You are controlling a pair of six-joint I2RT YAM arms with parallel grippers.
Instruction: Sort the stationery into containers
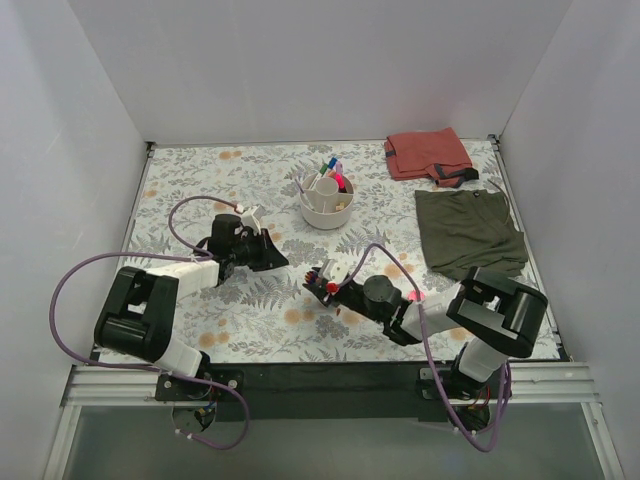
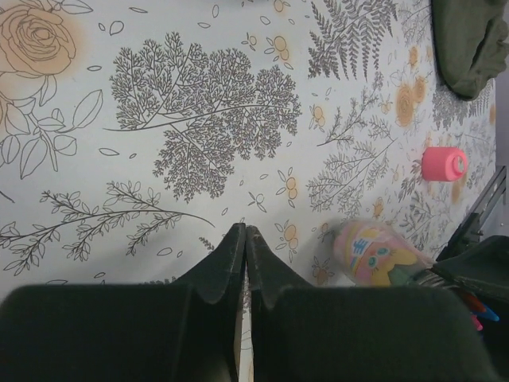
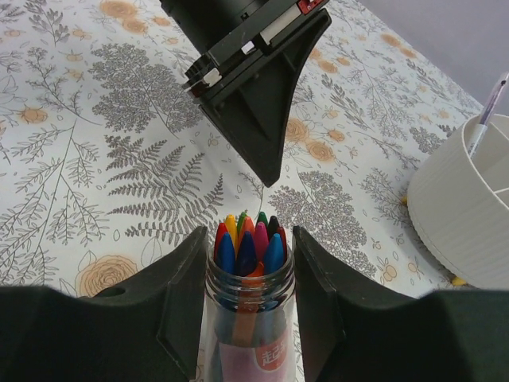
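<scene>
A clear jar of colored crayons or markers (image 3: 254,350) stands between the fingers of my right gripper, which are against its neck on both sides. The left wrist view shows the jar's body (image 2: 374,253), blurred, in front of the dark right gripper. In the top view my right gripper (image 1: 322,287) is over the front middle of the table. My left gripper is shut with nothing between its fingers, pointing toward the table middle (image 1: 282,258). The white round bin (image 1: 325,217) at the back holds a white cup and several pens.
A red-brown cloth pouch (image 1: 428,155) and a dark green one (image 1: 470,233) lie at the right. A small pink item (image 2: 441,164) sits on the table near the right arm. The left side of the flowered cloth is bare, and the two grippers are close together.
</scene>
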